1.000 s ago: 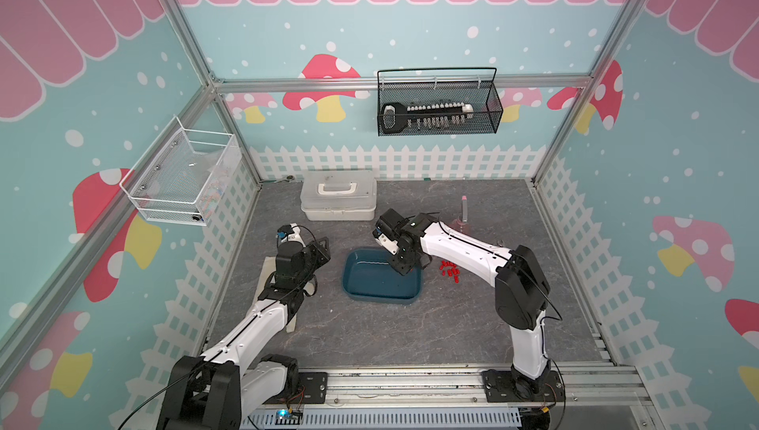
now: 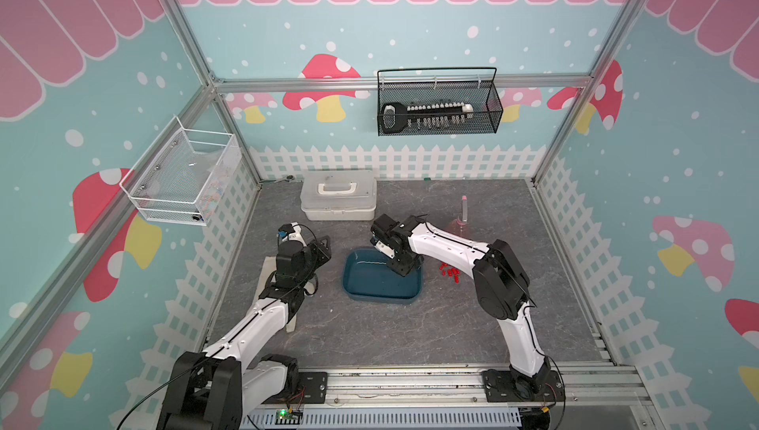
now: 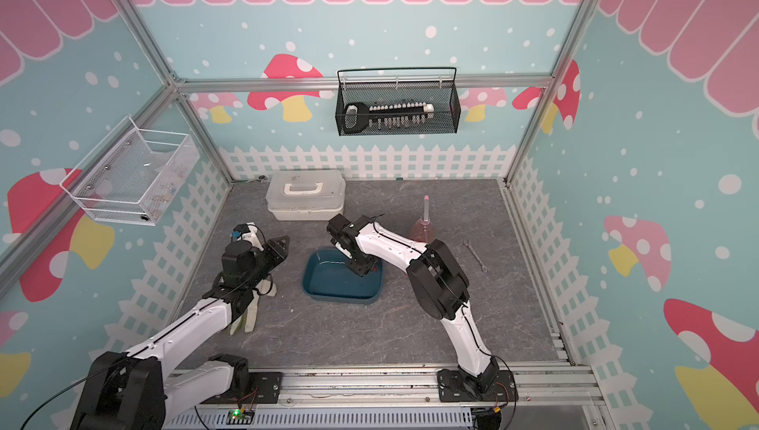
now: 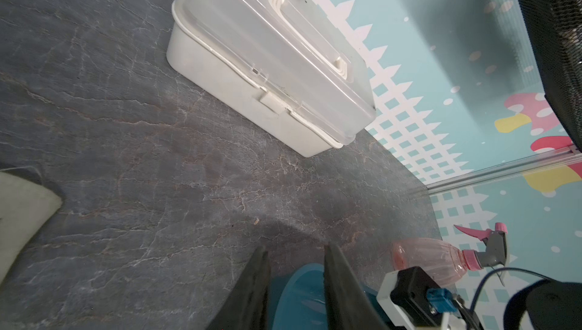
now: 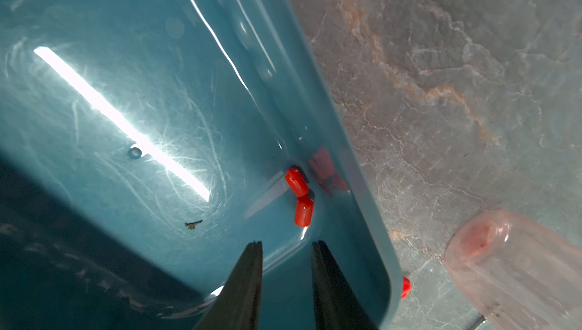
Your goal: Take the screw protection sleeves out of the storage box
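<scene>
A teal storage box (image 2: 371, 287) sits at the table's middle. In the right wrist view two red sleeves (image 5: 296, 181) lie inside it, end to end by the long wall. My right gripper hangs over them, open and empty, fingertips just short of the sleeves in that view. A pile of red sleeves (image 2: 450, 272) lies on the table right of the box. My left gripper is open and empty, left of the box, above the table.
A white lidded case (image 2: 338, 197) stands behind, a pink spray bottle (image 4: 433, 260) back right, a wrench (image 3: 474, 256) to the right, gloves (image 3: 253, 311) under the left arm. The front middle of the table is clear.
My right arm has shifted a little to the left over the box. The left arm looks almost unchanged.
</scene>
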